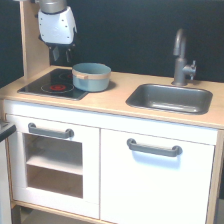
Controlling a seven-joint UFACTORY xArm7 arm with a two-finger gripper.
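Note:
My gripper [61, 52] hangs at the upper left, dark-fingered, below the white arm [57, 26]. It is above the back of the black cooktop, up and to the left of the pot. At this size its fingers are too small to read. The teal-grey pot [91, 79] stands upright on the right part of the cooktop [50, 84], apart from my gripper. A red-ringed burner shows to the pot's left.
A metal sink [170, 97] with a grey faucet [180, 62] is set into the wooden counter [120, 90] on the right. Below are a windowed oven door [90, 150] and a white cabinet door [150, 185], both with grey handles. Bare counter lies between pot and sink.

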